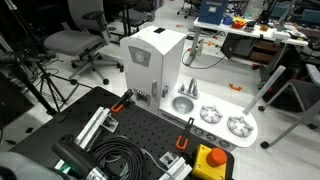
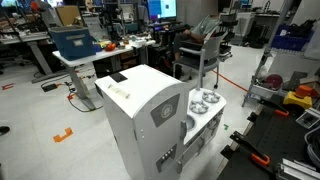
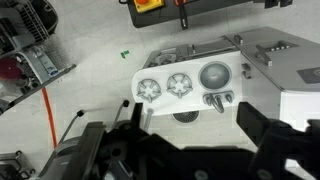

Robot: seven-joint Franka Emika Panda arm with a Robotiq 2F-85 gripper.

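Seen from above in the wrist view, my gripper stands open over the toy kitchen, its two dark fingers spread with nothing visible between them. The white kitchen counter [image 3: 212,100] carries a round grey sink [image 3: 214,75], a faucet [image 3: 217,101] and two burners, one [image 3: 179,84] beside the other [image 3: 148,90]. Joined to the sink end is a tall white toy cabinet [image 1: 153,65], its doors closed as far as shows. Neither exterior view clearly shows the gripper.
A black perforated table [image 1: 150,130] borders the kitchen, with orange-handled clamps [image 1: 182,143] along its edge. A yellow box with a red button [image 1: 210,162] and coiled black cable [image 1: 118,158] lie there. Office chairs [image 1: 82,40] and a blue bin [image 2: 76,42] stand farther off.
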